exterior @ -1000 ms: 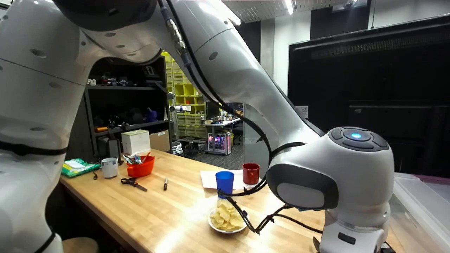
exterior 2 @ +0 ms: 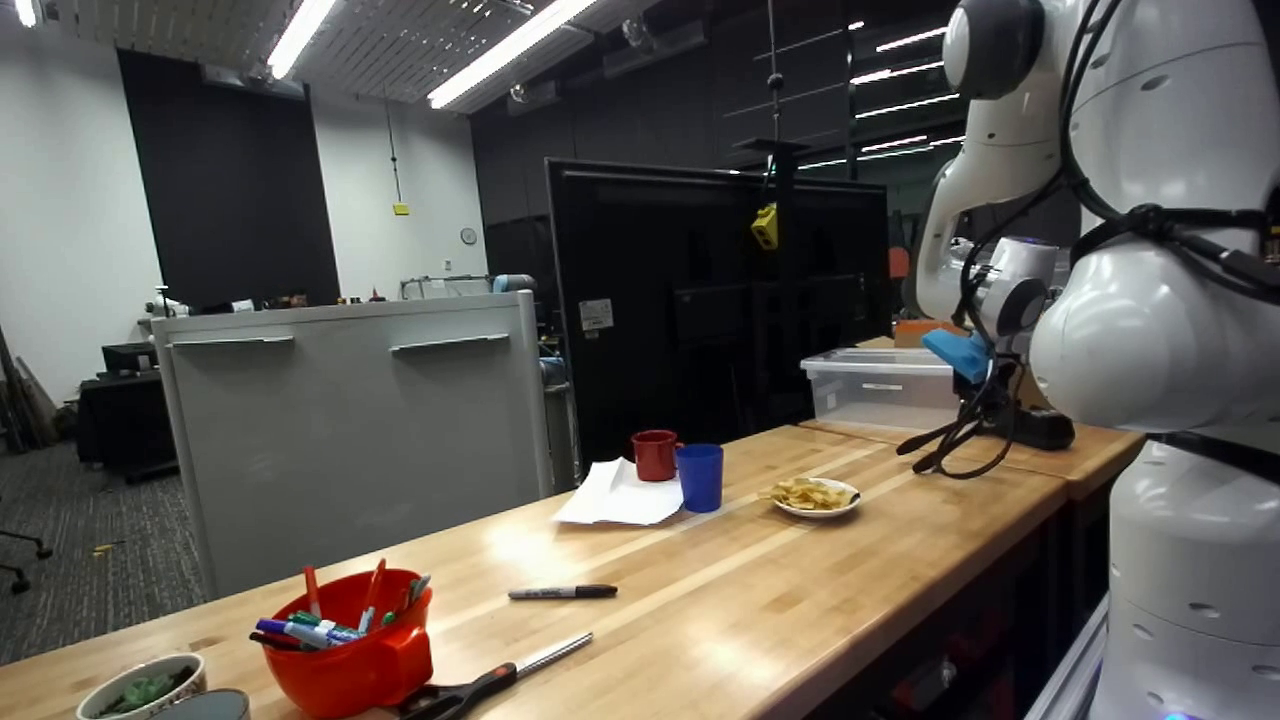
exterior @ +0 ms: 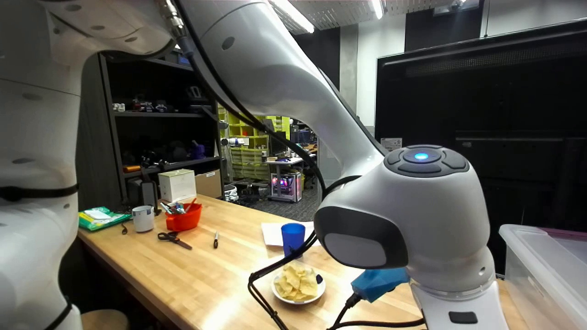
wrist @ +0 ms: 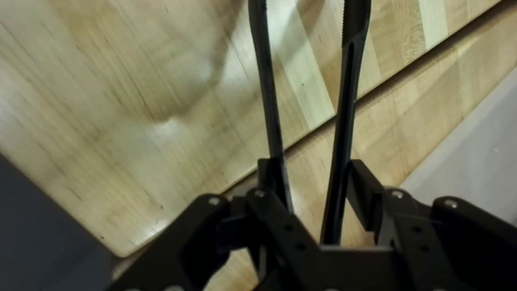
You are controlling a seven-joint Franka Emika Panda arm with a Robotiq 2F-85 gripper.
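Observation:
Between the dark fingers of my gripper are the two long arms of black tongs (wrist: 346,92). The fingers are shut on them, and the tongs' arms stand apart with a serrated inner edge showing. Bare wood lies beneath them in the wrist view. In exterior view 1 the gripper is out of frame below the wrist; a blue part (exterior: 379,283) is on the wrist. A white plate (exterior: 297,301) holds yellow chips (exterior: 294,282) and a small dark item (exterior: 319,278). Exterior view 2 shows my wrist beyond the plate, near a clear bin.
Behind the plate stand a blue cup (exterior 2: 701,478) and a red mug (exterior 2: 655,456) by white paper (exterior 2: 618,494). A marker (exterior 2: 564,592), scissors (exterior 2: 492,680) and a red pen holder (exterior 2: 360,654) lie farther away. The clear bin (exterior 2: 882,384) borders the work area. Mid-table is open.
In exterior view 1 my arm has shifted left, its wrist now tilted and the blue part more exposed. It hides the red mug, which showed before. Plate and blue cup have not moved.

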